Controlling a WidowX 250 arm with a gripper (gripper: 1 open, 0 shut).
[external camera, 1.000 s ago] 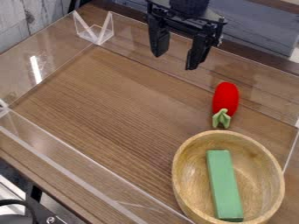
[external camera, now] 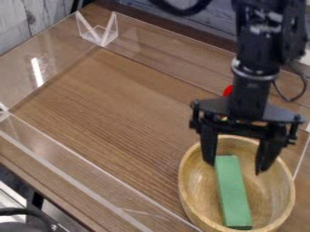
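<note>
My gripper (external camera: 234,142) hangs low over the back half of a tan oval bowl (external camera: 197,195) at the lower right, its dark fingers pointing down and spread open. A long green block (external camera: 234,199) lies in the bowl below and between them. Of the red object (external camera: 227,91) behind the arm, only a small part shows.
A clear plastic corner piece stands at the back left. The wooden table (external camera: 97,109) is clear across its left and middle. Dark edges border it at the top right and lower left.
My gripper has come down and toward the front right, from the back of the table to over the bowl, now hiding most of the red object. The bowl and green block look unmoved.
</note>
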